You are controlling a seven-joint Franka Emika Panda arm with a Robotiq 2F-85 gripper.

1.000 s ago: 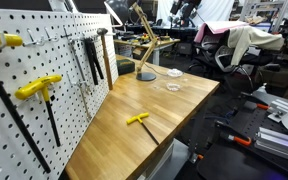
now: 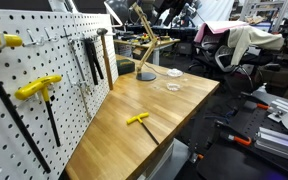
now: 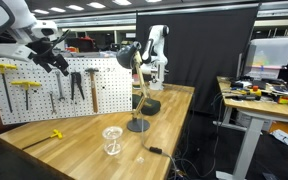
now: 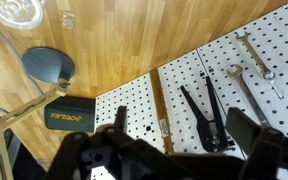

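In exterior view 2 my gripper (image 3: 56, 57) hangs at the upper left, high in front of the white pegboard (image 3: 114, 92). Its fingers stand open in the wrist view, with nothing between the fingers. Below it on the board, the wrist view shows a wooden-handled tool (image 4: 161, 105), black-handled pliers (image 4: 204, 125) and wrenches (image 4: 249, 95). A yellow T-handle hex key (image 2: 139, 118) lies on the wooden table near its front edge. Two more yellow T-handles hang at the near end of the board.
A desk lamp (image 3: 139, 92) stands past the board, a dark box (image 4: 69, 114) close to its base. Clear round items (image 3: 112, 134) rest on the table. Bare wood (image 2: 114, 120) lies open in the middle. Another cluttered table (image 3: 256, 105) is at the right.
In exterior view 1 my gripper has shifted left along the top of the picture, toward the pegboard side. The tools and the table items have not moved.
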